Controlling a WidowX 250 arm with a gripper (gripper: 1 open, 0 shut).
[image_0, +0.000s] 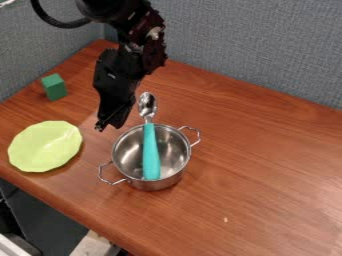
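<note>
My black gripper (111, 120) hangs over the table just left of and above a steel pot (131, 160) with two side handles; whether its fingers are open or shut is hard to tell. A spoon with a teal handle (151, 152) rests in the pot, its steel head leaning out past the far rim. A pale green plate (44, 146) lies to the left of the pot, and a green block (54, 87) stands behind the plate.
The wooden table (261, 170) is clear on the right. Grey walls border it at the back and left. The table's left edge runs close by the plate.
</note>
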